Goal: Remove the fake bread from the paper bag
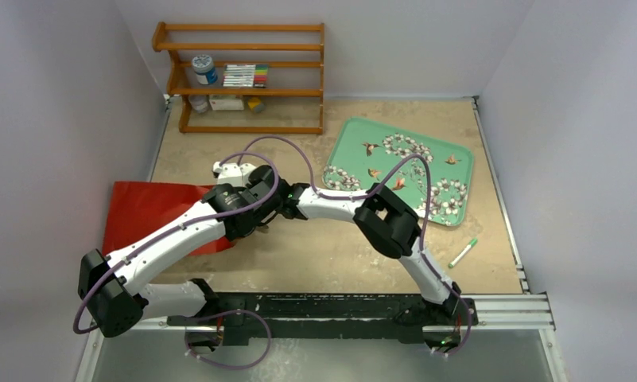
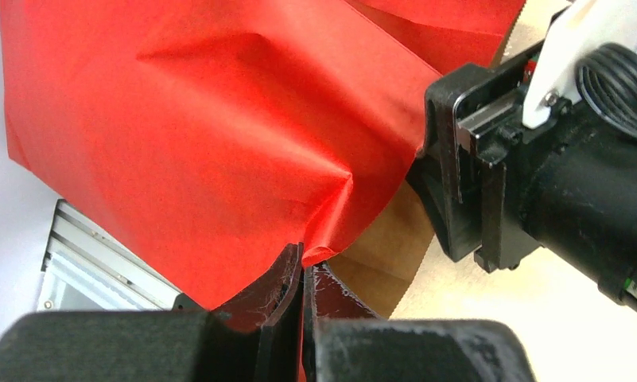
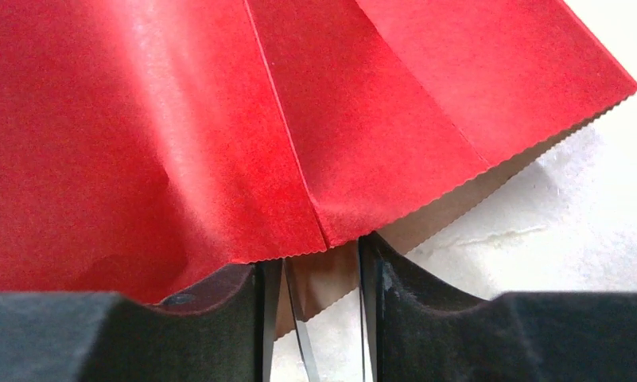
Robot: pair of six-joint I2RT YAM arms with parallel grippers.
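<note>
The red paper bag (image 1: 152, 211) lies at the left of the table, its mouth facing right, partly under my arms in the top view. In the left wrist view my left gripper is shut on the bag's edge, where the red paper puckers into a fold. Beside it, the black body of my right gripper reaches to the mouth. The right wrist view shows my right gripper part open; its fingertips go under the red upper edge (image 3: 283, 223), with brown lining visible between them. No bread can be seen.
A green flowered tray (image 1: 359, 143) sits at the back right, a marker (image 1: 463, 252) in front of it. Behind the bag stands a wooden rack (image 1: 251, 129) with jars and pens. The table's front middle (image 1: 323, 263) is clear.
</note>
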